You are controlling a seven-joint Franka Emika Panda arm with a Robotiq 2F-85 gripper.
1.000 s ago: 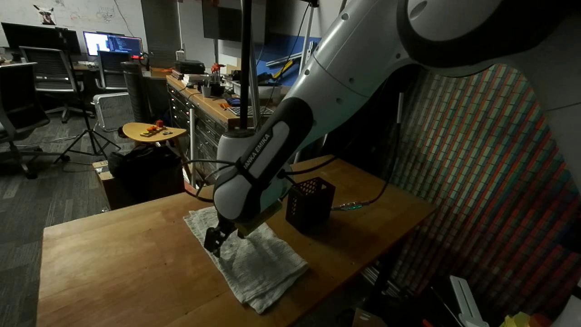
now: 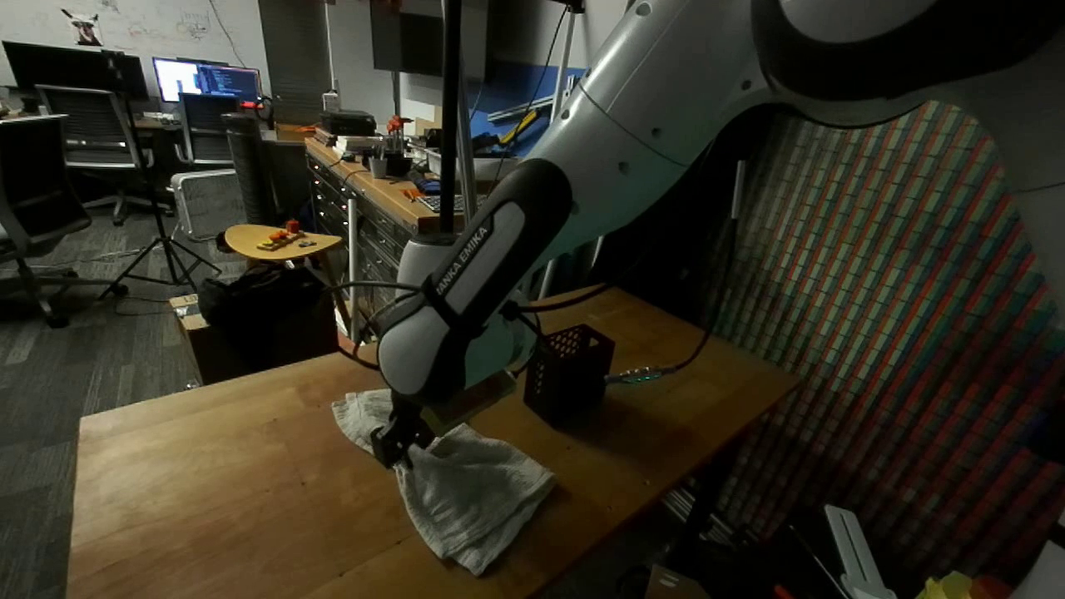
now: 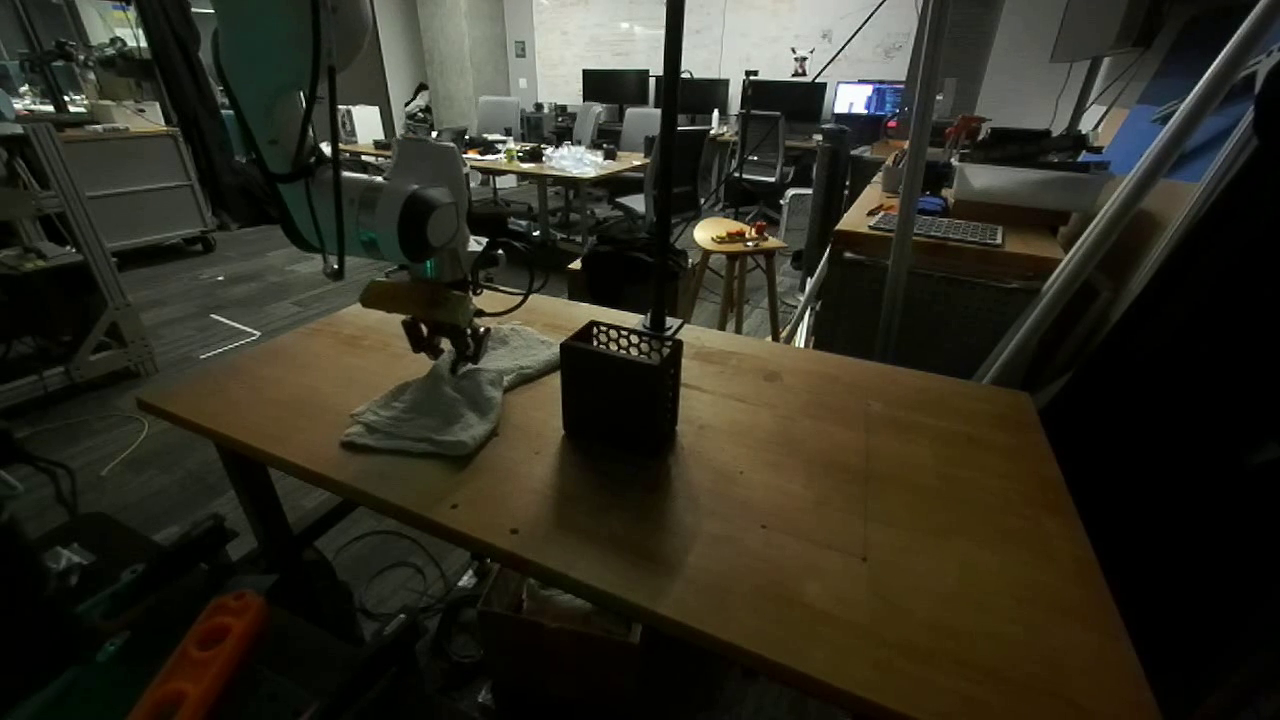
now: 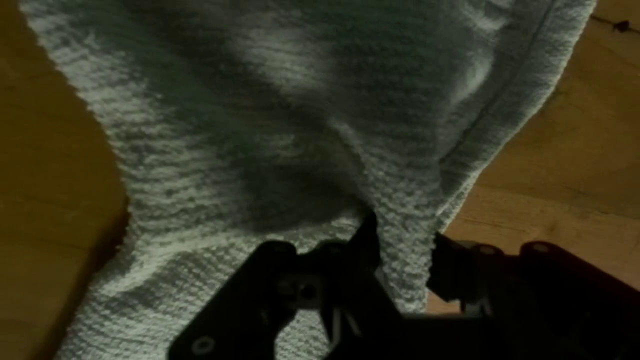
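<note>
A pale grey towel [image 2: 474, 491] lies bunched on the wooden table, its near end spread out and its middle gathered up. My gripper [image 2: 404, 454] is shut on a fold of it near the middle. Up close in the wrist view, a strip of the towel [image 4: 258, 138] runs between the two dark fingers of the gripper, with bare wood on both sides. From the other side, the towel [image 3: 434, 410] rises in a peak toward the gripper [image 3: 453, 354], while its ends rest on the table.
A black perforated basket [image 3: 621, 390] stands on the table [image 3: 816, 504] close beside the towel. Behind the basket rises a dark upright pole [image 3: 667, 180]. A cable connector [image 2: 639, 375] shows by the basket. Much of the tabletop is bare.
A second ago the towel lay flatter, with the gripper over its edge. Now its middle is pinched and gathered between the fingers, and the lower end of the arm has shifted slightly left in the first exterior view.
</note>
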